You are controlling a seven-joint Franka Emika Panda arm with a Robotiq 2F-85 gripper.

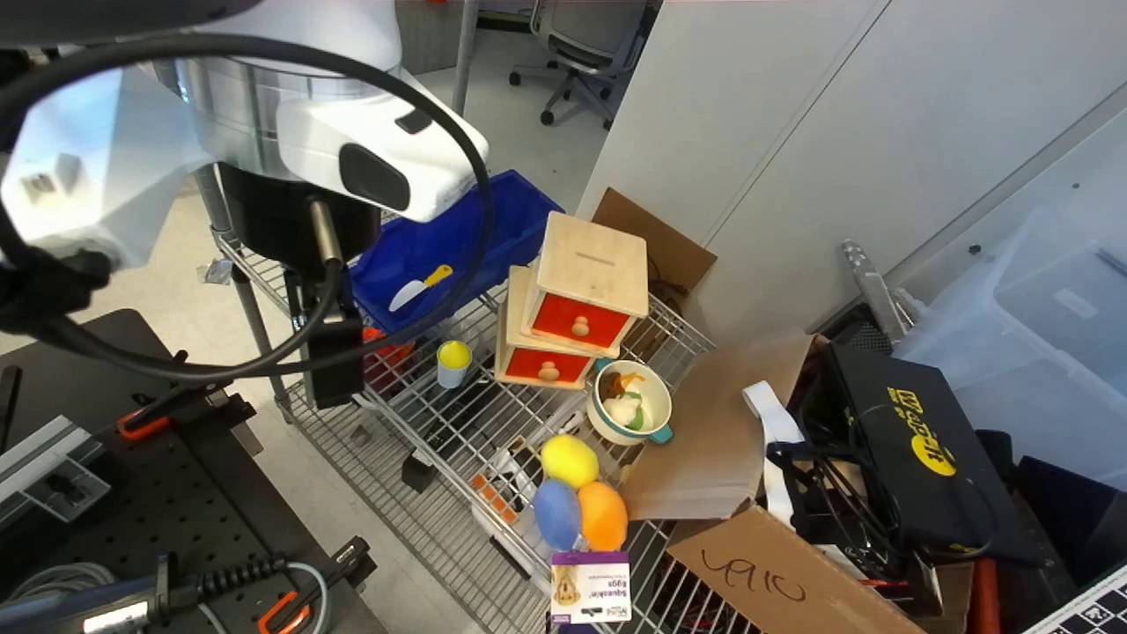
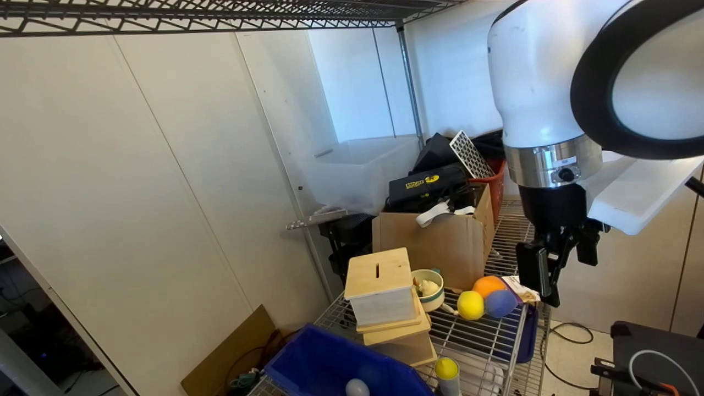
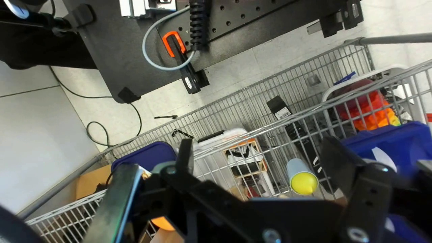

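Observation:
My gripper (image 2: 546,271) hangs open in the air near the wire shelf, with nothing between its fingers. A small pale cup with a yellow inside (image 1: 453,363) stands on the shelf; the wrist view shows this cup (image 3: 303,182) too. Two stacked wooden boxes with red drawers (image 1: 576,317) are beside a bowl (image 1: 630,401) of mixed small toys. Yellow (image 1: 570,460), blue (image 1: 556,514) and orange (image 1: 602,517) balls sit close together, touching or nearly so, by a purple and white "Squeakin' Eggs" card (image 1: 591,586).
A blue bin (image 1: 504,227) holds a white-bladed spatula with a yellow handle (image 1: 420,286). An open cardboard box (image 1: 782,576) full of cables and black gear borders the shelf. A black perforated table (image 1: 158,507) stands across a gap. Overhead runs a black rack (image 2: 198,20).

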